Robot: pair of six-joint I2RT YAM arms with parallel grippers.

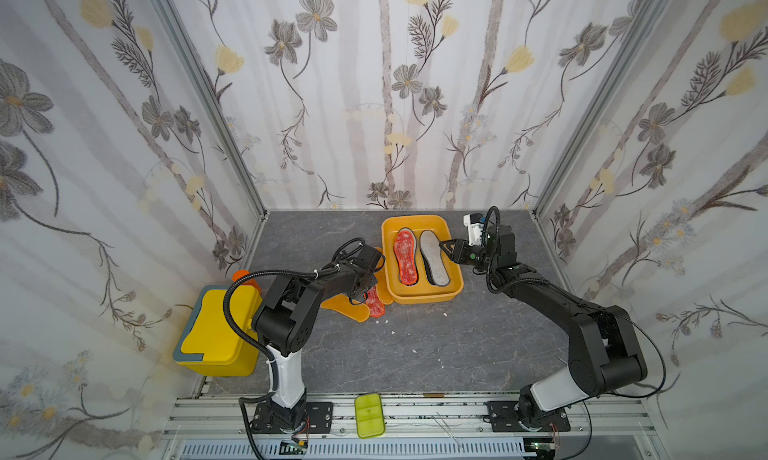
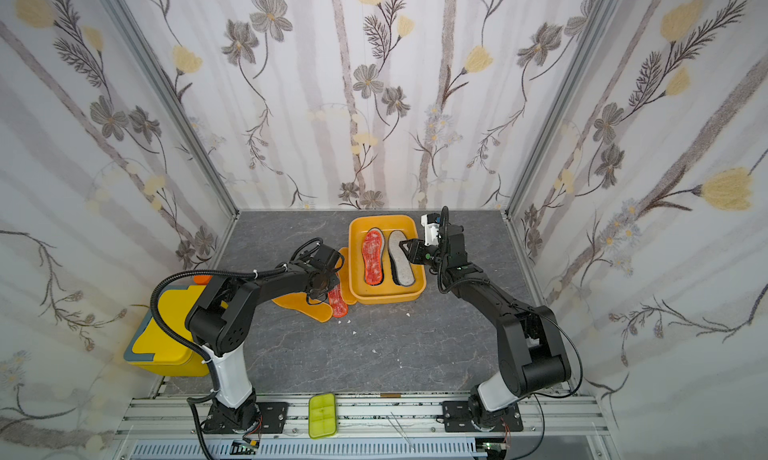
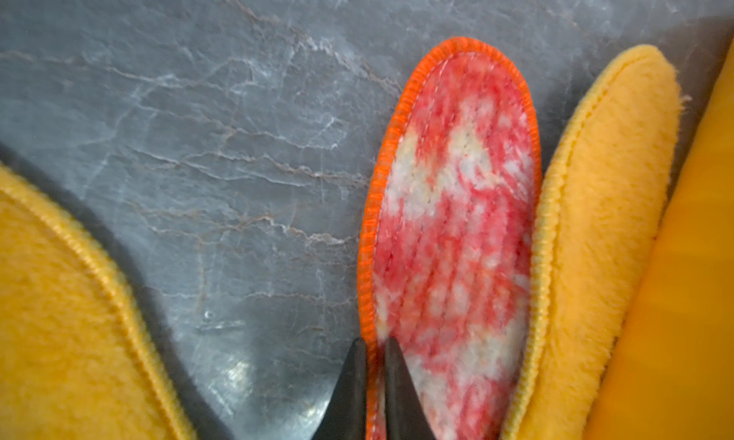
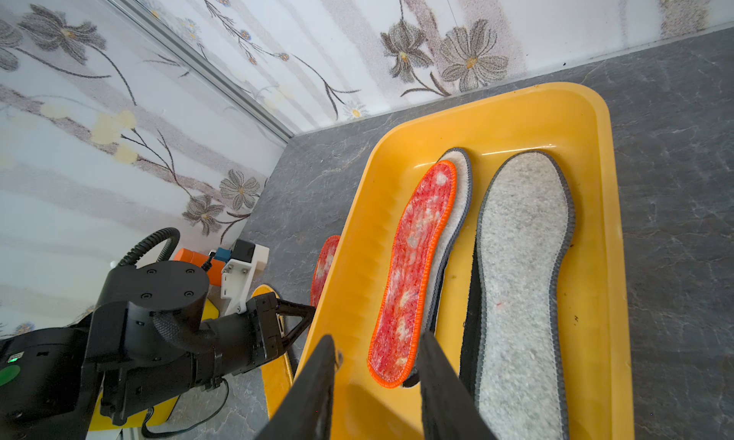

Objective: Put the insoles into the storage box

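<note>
The yellow storage box [image 1: 421, 294] holds a red insole [image 4: 411, 264] on a grey one and a further grey insole [image 4: 522, 264]. Outside its left side lie a red-white insole [image 3: 451, 210] with orange edging, a yellow insole [image 3: 600, 195] beside it and another yellow insole [image 1: 344, 306] farther left. My left gripper is shut at the red-white insole's orange edge; whether it grips any of it is unclear. My right gripper is above the box's right side, part open, with nothing seen between its fingers.
A yellow bin [image 1: 216, 332] with a grey-edged lid stands at the left edge. A small green tray [image 1: 369, 416] sits on the front rail. The table's front middle is clear apart from small scraps.
</note>
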